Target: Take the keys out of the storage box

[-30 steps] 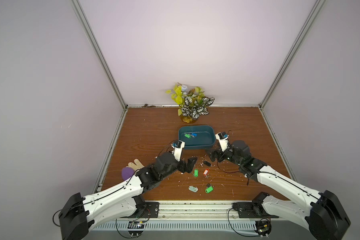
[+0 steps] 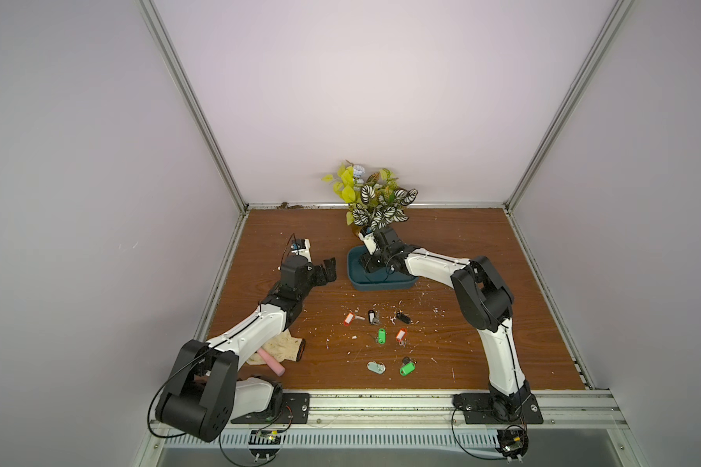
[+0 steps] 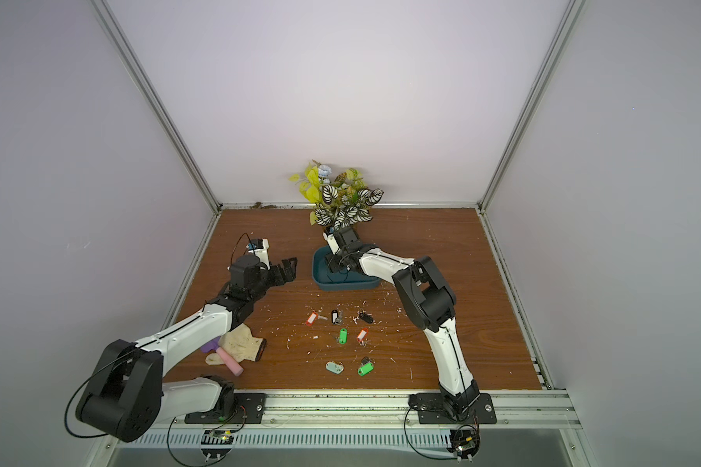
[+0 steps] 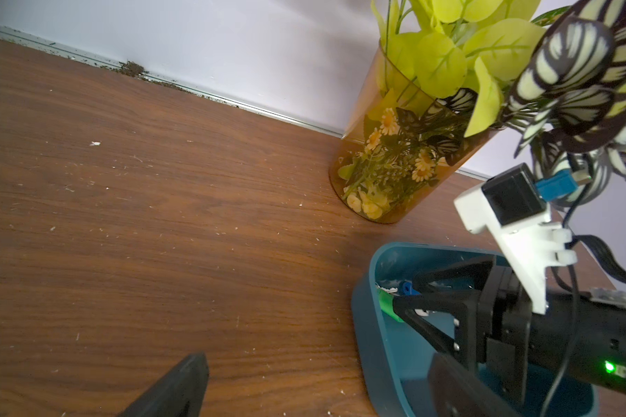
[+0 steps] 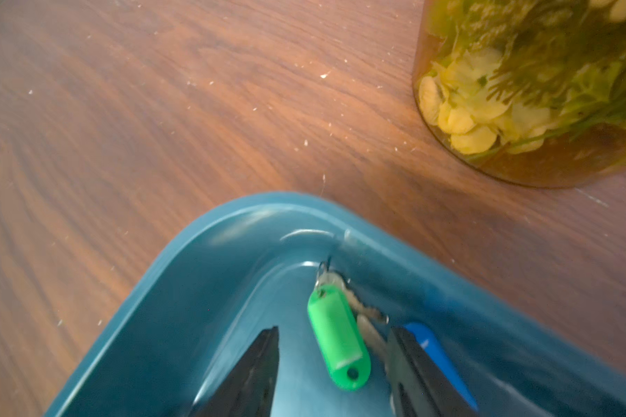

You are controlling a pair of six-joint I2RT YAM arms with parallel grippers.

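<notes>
The teal storage box (image 2: 383,285) stands at the back middle of the table. Inside its far left corner, in the right wrist view, lie a key with a green tag (image 5: 338,336) and another with a blue tag (image 5: 439,361). My right gripper reaches down into the box, its fingers parted on either side of the green tag; the right finger partly covers the second key. To the left of the box, my left gripper stands open above bare table, nothing between its fingers.
A vase with plants (image 4: 407,153) stands close behind the box. Several tagged keys, two with green tags (image 2: 381,336), lie spread in front. Gloves (image 3: 241,342) and a pink-handled thing (image 3: 229,361) lie front left.
My right gripper has moved left and back from the table in front, into the box. The left gripper has drawn back and leftward, to beside the box.
</notes>
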